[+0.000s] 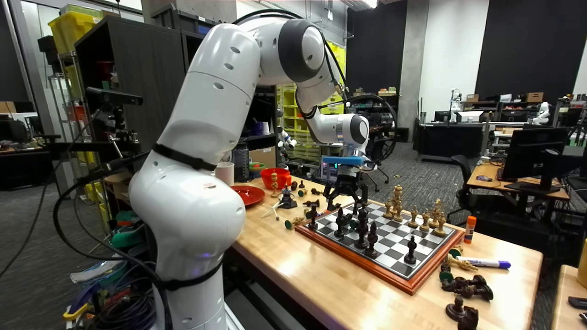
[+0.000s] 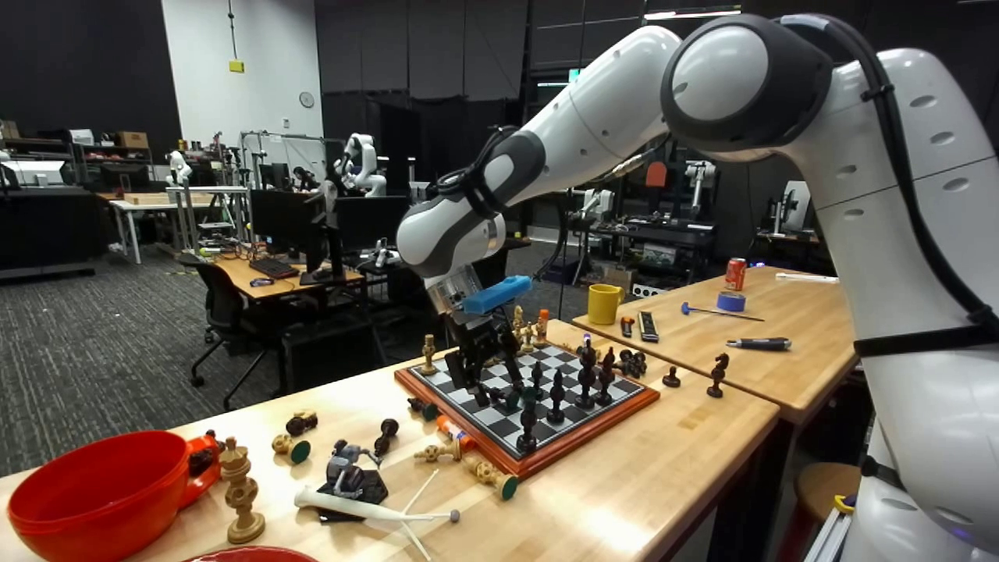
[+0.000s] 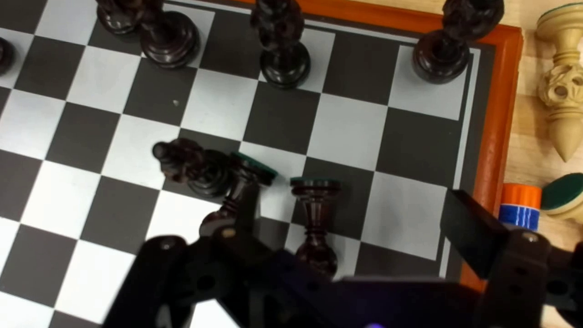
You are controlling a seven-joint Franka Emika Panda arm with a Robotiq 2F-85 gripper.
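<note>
My gripper stands open low over one side of the chessboard point(image 3: 506, 98). In the wrist view a dark piece point(image 3: 317, 207) lies on its side between the spread fingers, its green base facing the top of the view; neither finger visibly grips it. Another toppled dark piece point(image 3: 246, 177) is partly hidden behind the left finger. Touching or very near it is a dark piece point(image 3: 191, 164) that looks upright. Several dark pieces, among them one in a corner square point(image 3: 442, 54), stand along the board's edge. Light pieces point(image 1: 396, 203) stand across the board.
Beside the board lie light pieces point(image 2: 487, 476) and an orange-capped glue stick point(image 2: 454, 432). A small black robot figure point(image 2: 348, 476), a red bowl point(image 2: 103, 496) and a standing light piece point(image 2: 240, 492) are farther along. A marker point(image 1: 484, 263) and fallen dark pieces point(image 1: 467, 287) lie past the opposite side.
</note>
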